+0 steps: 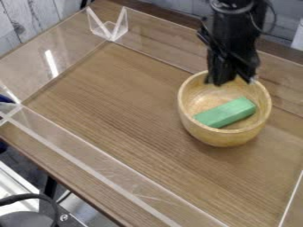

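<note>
A round wooden bowl (194, 129) sits on the table at the centre right, with a green block (225, 113) lying in it. Above the bowl's back part is my black gripper (235, 73), shut, with nothing seen between its fingers. It is raised clear of the green block.
The wooden table (106, 106) is largely bare to the left and front. A small clear plastic piece (106, 25) is at the back left. A dark cable or hose (30, 202) is at the lower left corner.
</note>
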